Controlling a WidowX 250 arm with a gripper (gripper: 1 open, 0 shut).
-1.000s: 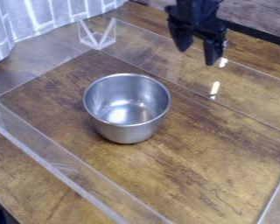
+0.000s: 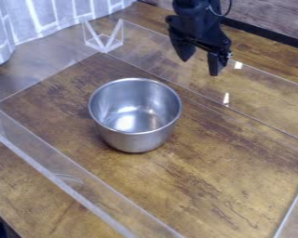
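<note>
My gripper (image 2: pixel 199 56) hangs at the top centre of the camera view, dark, with its two fingers pointing down and apart, nothing visible between them. It is above the wooden surface, behind and right of a steel bowl (image 2: pixel 134 113), which stands upright and empty on the wood at centre left.
Clear plastic walls (image 2: pixel 40 149) border the wooden floor (image 2: pixel 201 186). A small white wire-like piece (image 2: pixel 103 35) is at the upper left, near a pale ribbed curtain (image 2: pixel 27 19). The floor right and front of the bowl is clear.
My gripper has shifted left and slightly changed its angle since a second ago. The bowl has not moved.
</note>
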